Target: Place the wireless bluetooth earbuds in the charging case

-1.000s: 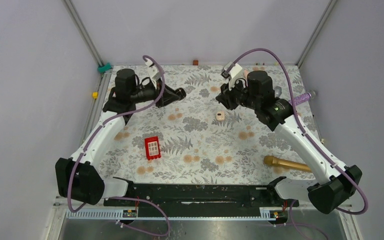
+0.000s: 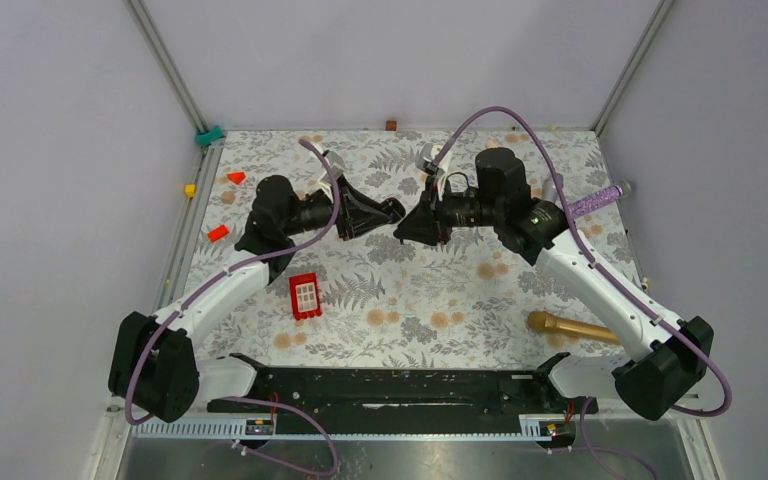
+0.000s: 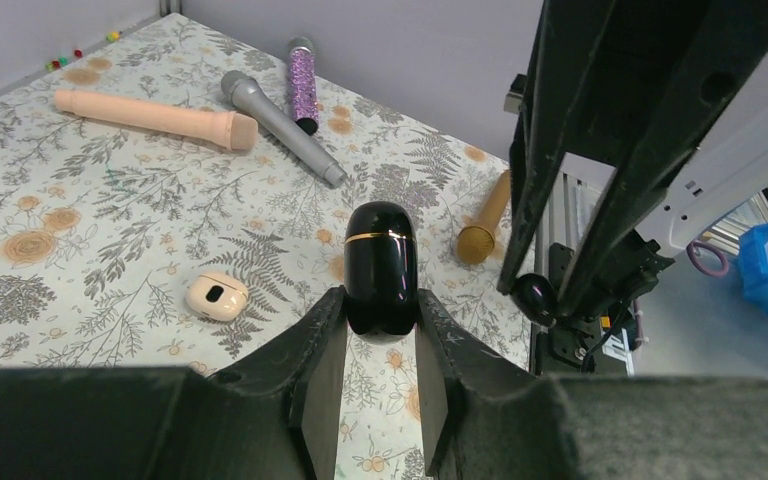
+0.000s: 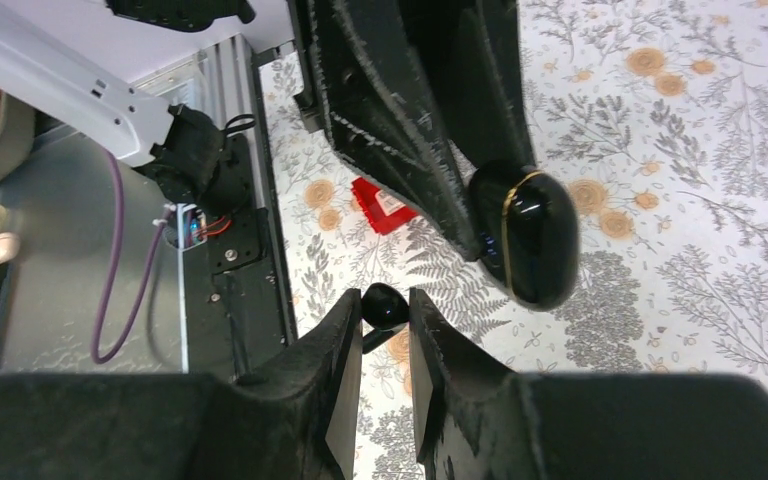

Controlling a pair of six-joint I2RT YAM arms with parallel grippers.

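A glossy black charging case (image 3: 380, 260) with a thin gold line round it stands up between the fingertips of my left gripper, which is shut on it. Its lid is shut. My right gripper is shut on a small black earbud (image 4: 385, 303), its rounded end showing between the fingers. In the left wrist view that earbud (image 3: 534, 298) shows at the right, apart from the case. From the right wrist, the case (image 4: 545, 240) appears up and to the right of the earbud. Seen from above, both grippers meet closely over mid-table.
A cream case (image 3: 217, 296) lies on the patterned cloth below. A red calculator-like toy (image 2: 305, 296) lies front left, a gold microphone (image 2: 572, 327) front right. Grey (image 3: 282, 128), purple (image 3: 302, 85) and peach (image 3: 155, 118) rods lie farther off. The front middle is clear.
The two grippers have come toward each other: the left moved right and slightly nearer the front with the case, the right moved left and toward the front, now covering the cream case from above.
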